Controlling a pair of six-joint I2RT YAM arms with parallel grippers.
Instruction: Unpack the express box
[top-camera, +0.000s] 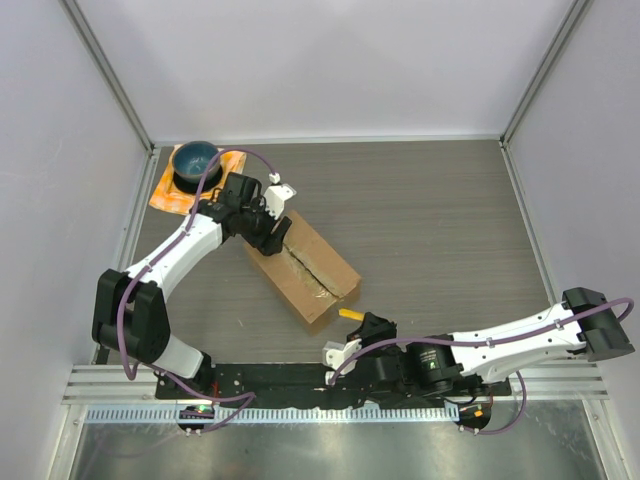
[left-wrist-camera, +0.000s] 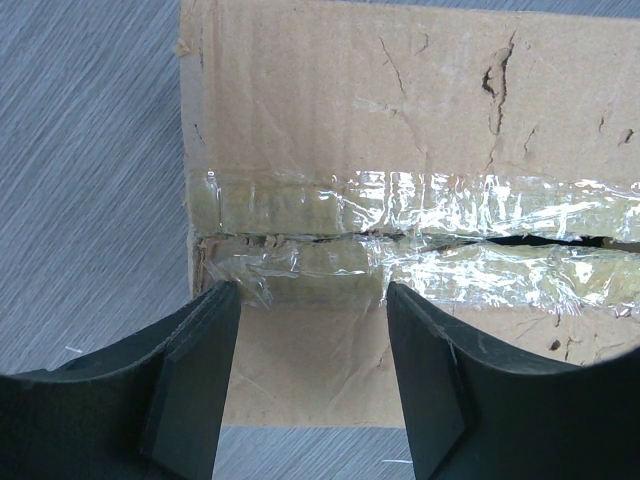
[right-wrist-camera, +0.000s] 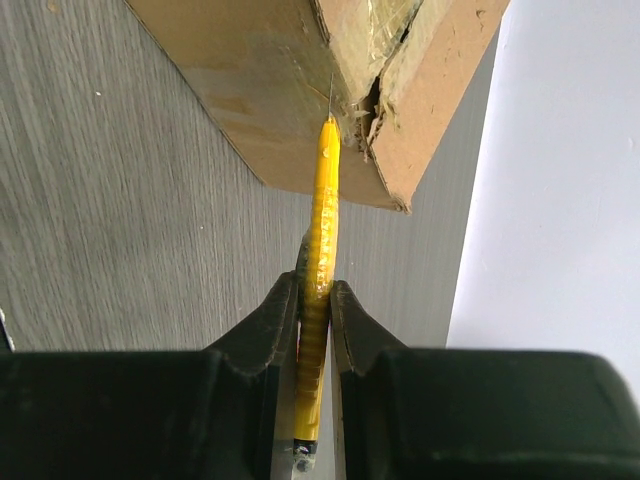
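Note:
The brown cardboard box (top-camera: 305, 270) lies slantwise on the grey floor. Clear tape (left-wrist-camera: 420, 205) runs along both sides of its top seam, where a dark slit shows. My left gripper is over the box's far end with its fingers spread apart; nothing shows between them, and I cannot tell whether they press on the cardboard. In the right wrist view, my right gripper is shut on a slim yellow cutter (right-wrist-camera: 322, 215). The cutter's thin tip reaches the box's near end face, close to the end of the seam.
At the back left, a dark blue bowl (top-camera: 196, 161) stands on an orange checked cloth (top-camera: 170, 196), close to the left arm. White walls bound the left, back and right. Floor to the right of the box is clear.

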